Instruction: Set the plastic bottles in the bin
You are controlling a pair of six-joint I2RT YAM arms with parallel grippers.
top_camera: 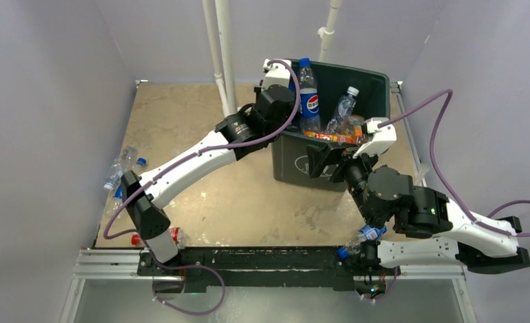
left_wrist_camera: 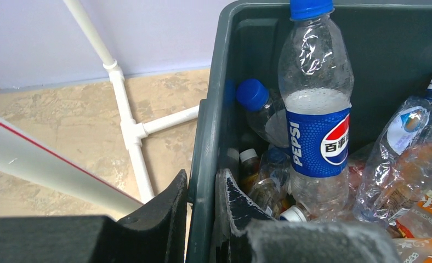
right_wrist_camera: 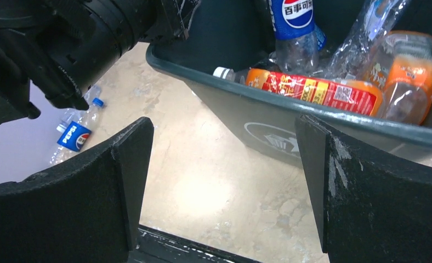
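A dark green bin [top_camera: 303, 161] at the back right holds several plastic bottles, among them an upright Pepsi bottle [left_wrist_camera: 318, 142] and an orange-labelled bottle [right_wrist_camera: 312, 87]. My left gripper is shut on the bin's left rim, as the left wrist view shows. My right gripper stands open just outside the bin's front wall, nothing between its fingers. More bottles lie outside: a Pepsi bottle and a clear white-capped bottle [right_wrist_camera: 74, 136] at the far left, a red-capped bottle [top_camera: 176, 235] at the front left, and a blue-labelled bottle [top_camera: 371, 233] at the front right.
White pipes [left_wrist_camera: 127, 126] stand behind and left of the bin. The middle of the floor [top_camera: 242, 208] in front is clear. The arms crowd round the bin's left and front right, and a dark rail [top_camera: 262, 262] runs along the front edge.
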